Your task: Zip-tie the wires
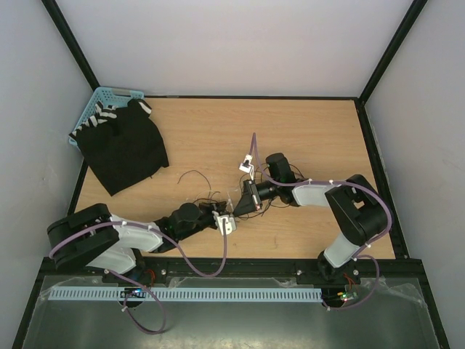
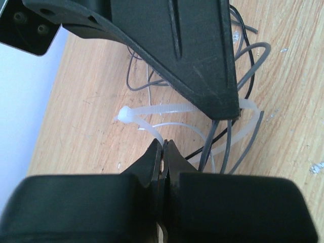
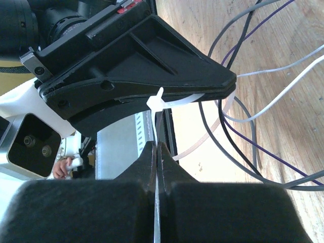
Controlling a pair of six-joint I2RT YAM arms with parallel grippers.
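Note:
In the left wrist view a clear white zip tie (image 2: 167, 108) with a small square head is bent into a loop, part of it behind the right gripper's finger. Grey and black wires (image 2: 226, 144) pass at the loop's far side. A thin strand runs from the head to the tips of my left gripper, which are shut on it. From the right wrist view, a white strand drops from the zip tie head (image 3: 156, 104) into the shut tips of my right gripper. The left gripper's finger hides part of the band there.
Loose grey, purple and white wires (image 3: 273, 152) lie across the table beside the grippers. Both grippers (image 1: 232, 212) meet tip to tip near the table's front. A blue basket (image 1: 116, 96) with a black cloth (image 1: 127, 149) stands back left. The back of the table is otherwise clear.

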